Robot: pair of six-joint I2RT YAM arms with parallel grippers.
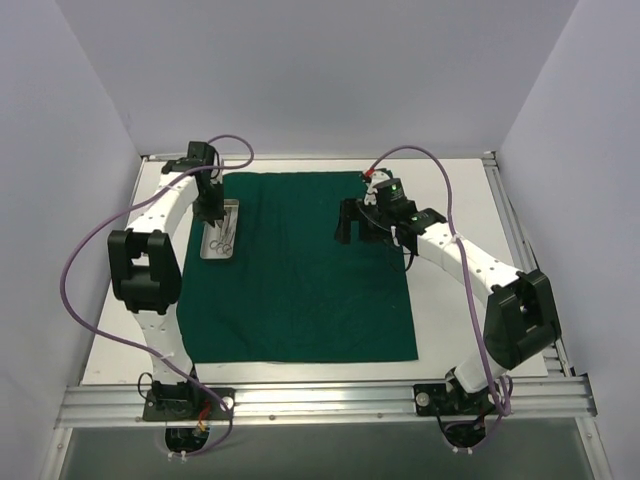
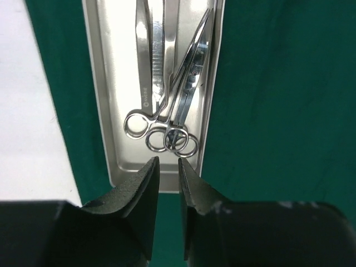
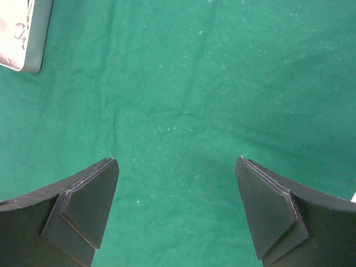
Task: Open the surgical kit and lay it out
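Observation:
A steel tray [image 2: 103, 128] holding several instruments lies at the left of the green cloth [image 1: 300, 300]. Scissor-like tools [image 2: 136, 133] lie across flat handled instruments [image 2: 144, 67]. My left gripper [image 1: 212, 214] is over the tray's near end, fingers a small way apart, nothing between them. My right gripper [image 1: 355, 222] stands open above the empty cloth at right of centre, the tray [image 3: 33, 44] at the upper left of its view.
The middle and front of the cloth are bare. White table [image 1: 450, 190] shows around it. Grey walls enclose the back and sides; purple cables arch over both arms.

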